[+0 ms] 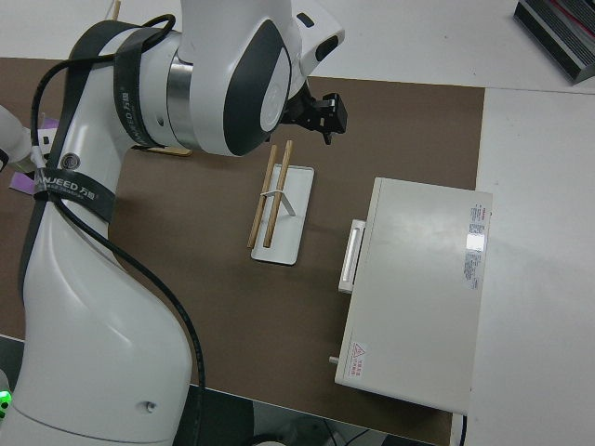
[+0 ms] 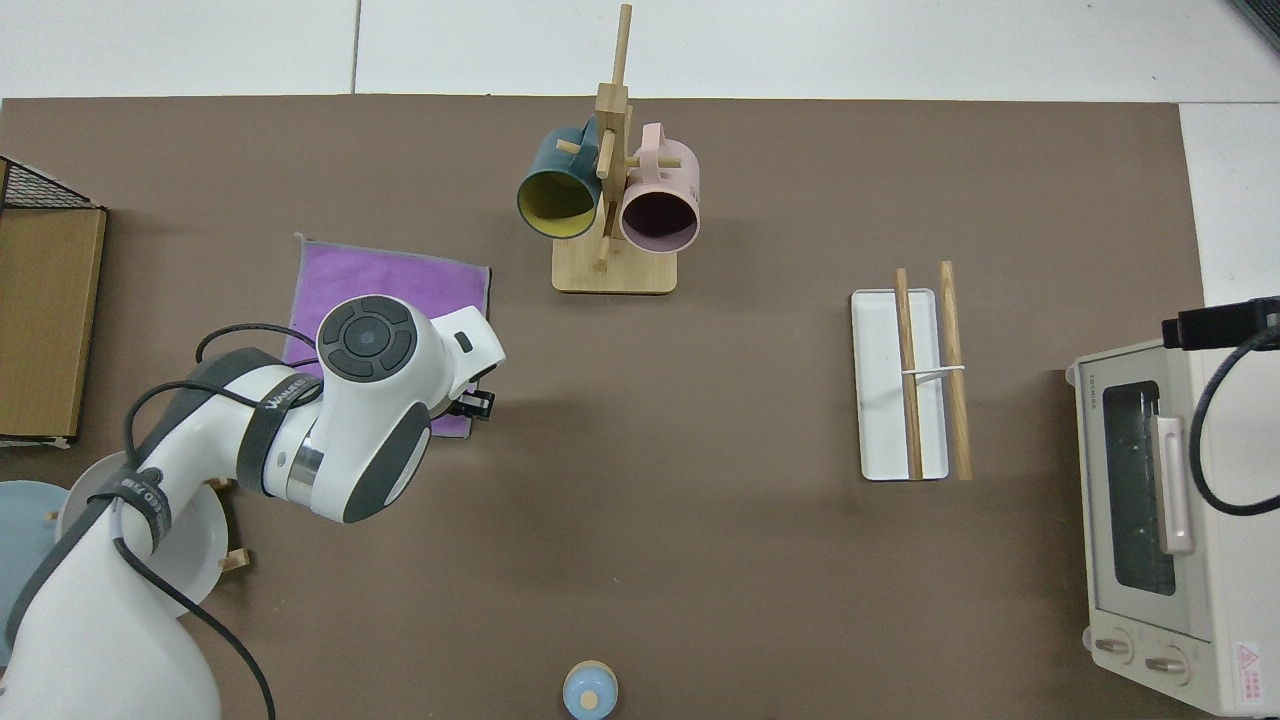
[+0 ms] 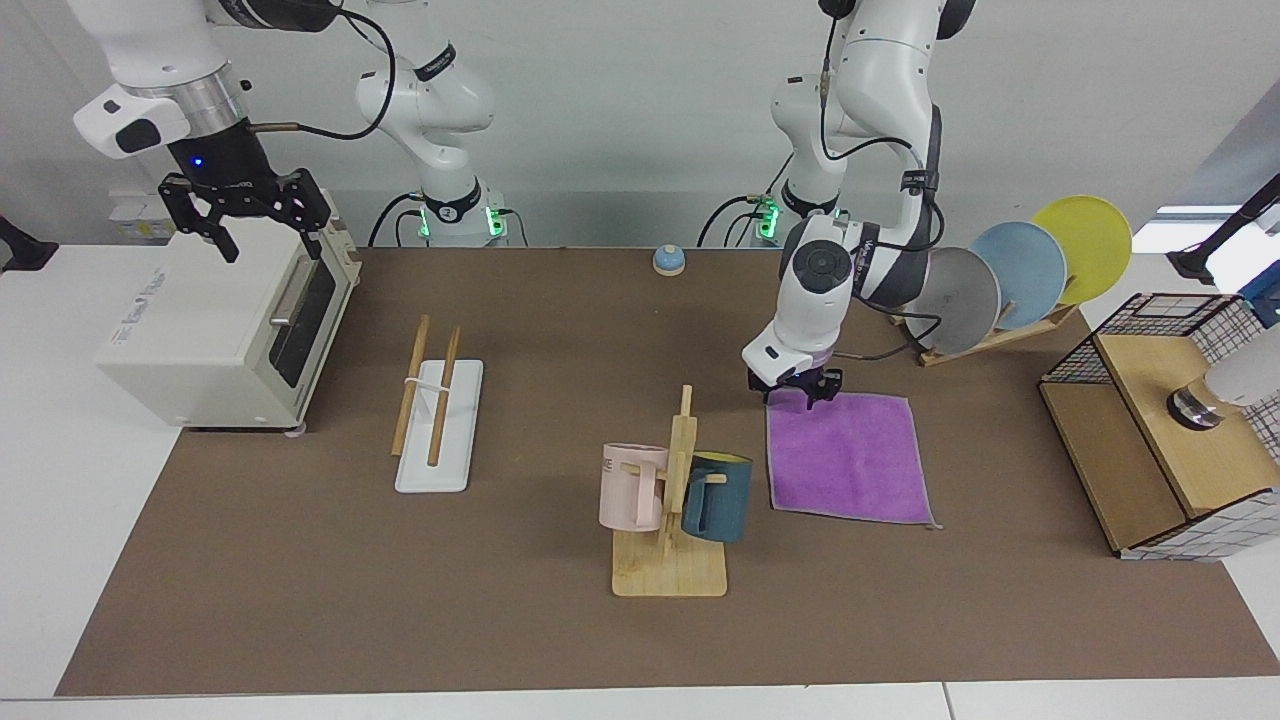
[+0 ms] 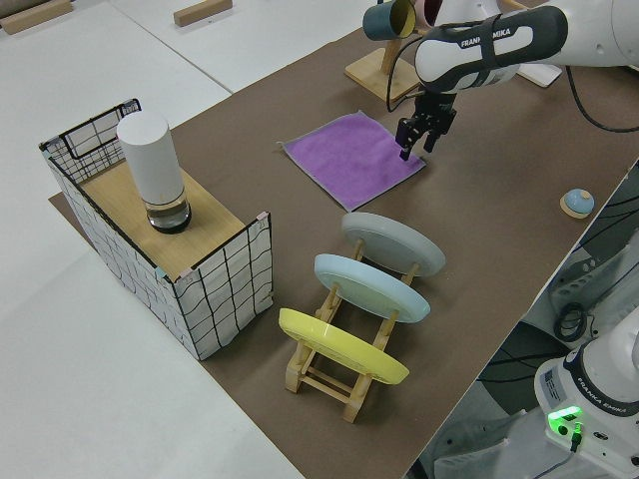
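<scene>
My left arm reaches over the purple cloth [image 3: 846,462]; its gripper [image 4: 419,135] is small and dark, its fingertips above the cloth, their opening unclear. My other gripper [image 3: 246,228] hangs above the white toaster oven [image 3: 198,336], its opening hard to judge. A pink mug [image 2: 660,210] and a teal mug [image 2: 552,186] hang on a wooden tree [image 2: 612,282]. A white tray [image 2: 876,384] holds two wooden sticks [image 2: 954,372].
A plate rack with grey, blue and yellow plates [image 4: 344,349] stands beside a wire basket [image 4: 220,289] holding a white cylinder [image 4: 150,160]. A small blue round object [image 2: 589,690] lies near the edge. The middle is clear.
</scene>
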